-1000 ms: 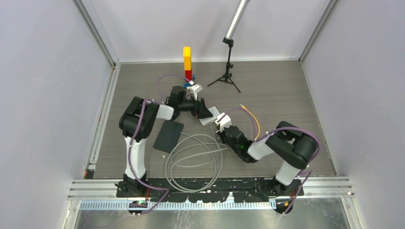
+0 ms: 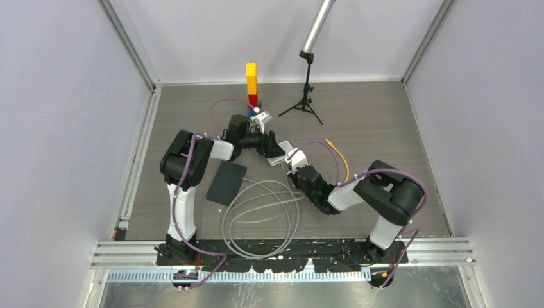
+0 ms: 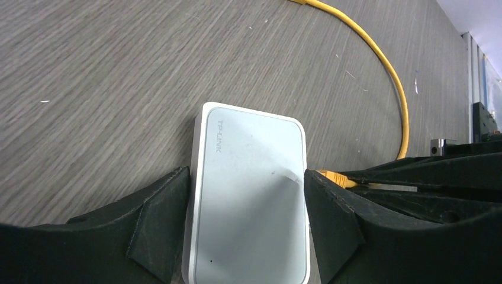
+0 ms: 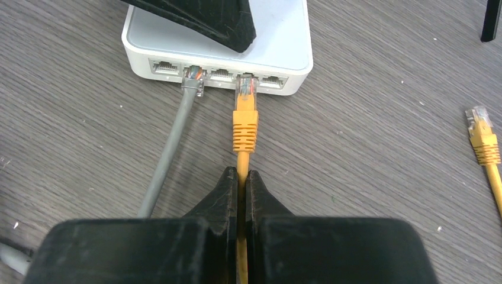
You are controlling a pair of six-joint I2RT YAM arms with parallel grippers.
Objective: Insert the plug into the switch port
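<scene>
The white TP-LINK switch (image 3: 248, 195) (image 4: 278, 41) lies on the table between my grippers. My left gripper stands part open around its top, fingers along both sides. My right gripper is shut on the yellow cable, whose clear plug (image 4: 245, 89) points into a port on the switch's front face, at its mouth; how deep it sits I cannot tell. A grey cable's plug (image 4: 193, 77) is in another port to the left.
A loose yellow cable end (image 4: 482, 139) lies to the right. A coil of grey cable (image 2: 256, 253) and a dark flat pad (image 2: 224, 186) lie in front. A block tower (image 2: 251, 77) and a tripod (image 2: 301, 102) stand at the back.
My right arm has shifted slightly left and up in the top view. The left arm and switch look nearly unchanged.
</scene>
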